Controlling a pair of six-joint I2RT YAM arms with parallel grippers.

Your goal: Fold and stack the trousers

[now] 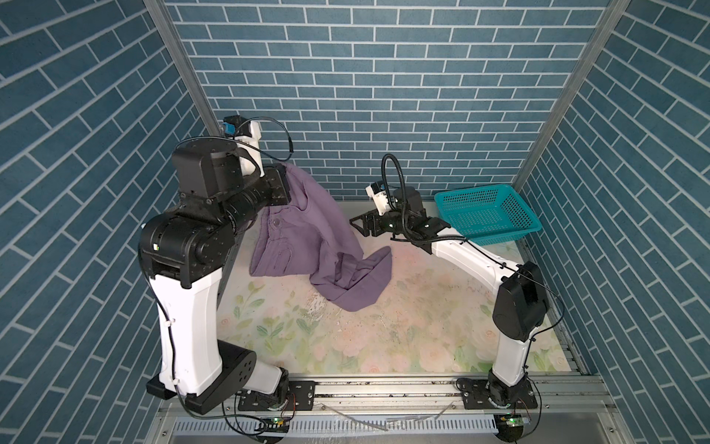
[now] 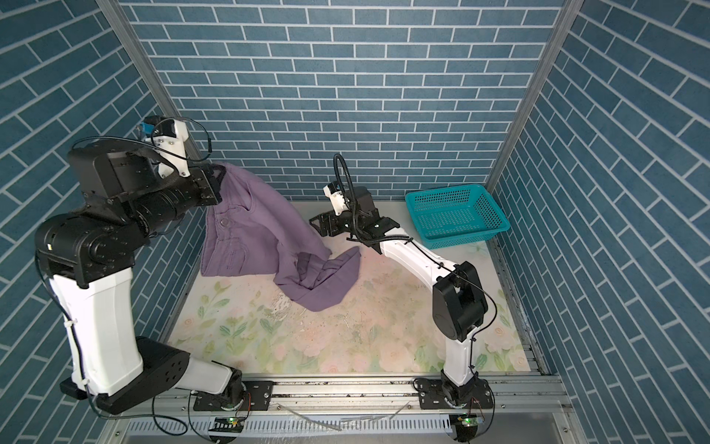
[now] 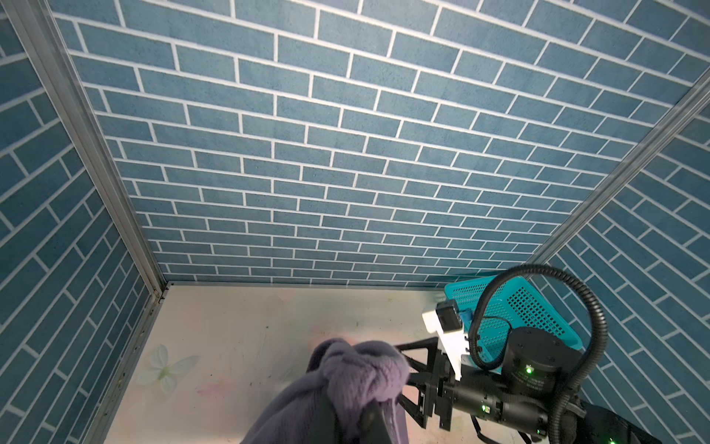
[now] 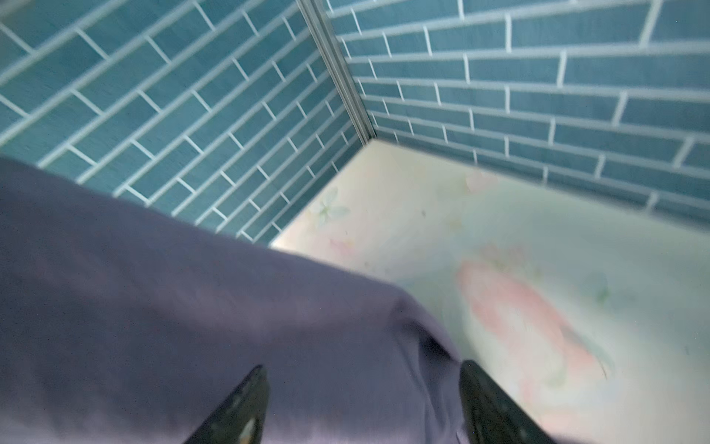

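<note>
Purple trousers (image 1: 325,214) hang from my left gripper (image 1: 282,183), which is raised high at the left and shut on a bunched part of them. In the left wrist view that bunch (image 3: 362,370) sticks out beyond the fingers. The button side (image 2: 236,240) dangles at the left, while the lower end (image 2: 332,285) lies creased on the table. To the right of the hanging cloth, my right gripper (image 1: 358,224) has its fingers apart. In the right wrist view blurred purple fabric (image 4: 310,355) stretches behind its fingertips (image 4: 255,392); nothing shows gripped between them.
A teal basket (image 1: 488,238), empty, stands at the back right of the table. The flowered tabletop (image 1: 414,318) is clear at the front and right. Brick-patterned walls close in the back and both sides.
</note>
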